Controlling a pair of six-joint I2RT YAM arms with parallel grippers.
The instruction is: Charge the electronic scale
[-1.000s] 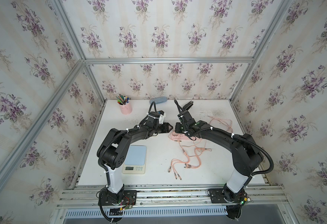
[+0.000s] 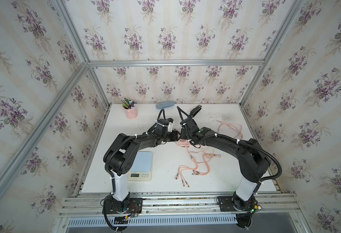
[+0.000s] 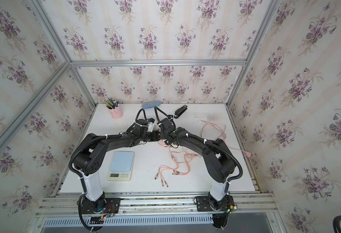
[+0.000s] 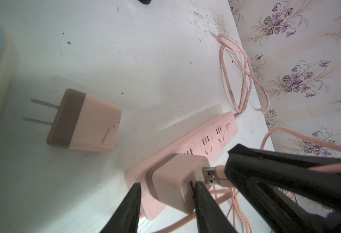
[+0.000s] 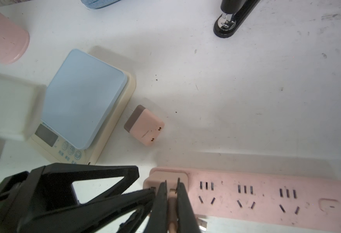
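The electronic scale [image 2: 140,166] lies front left, with a blue platform and cream base. A pink charger block [image 4: 178,176] sits on the end of a pink power strip [image 5: 232,194]. My right gripper is shut on a pink cable's USB plug [image 4: 219,174]; its metal tip meets or nearly meets the charger's side in the left wrist view. My left gripper is open, its fingers apart with the charger's near part in the gap; whether they touch it I cannot tell. The plug's tip is partly hidden in the right wrist view.
A second charger block [image 4: 94,122] lies loose beside the strip. Several pink cables [image 2: 193,167] spread over the table's front middle. A pen cup [image 2: 131,113], blue case [image 2: 165,104] and stapler [image 3: 181,111] stand farther back.
My right gripper has moved left toward the strip's end. The left gripper has shifted slightly right and down, so the two now nearly meet. The scale has not moved.
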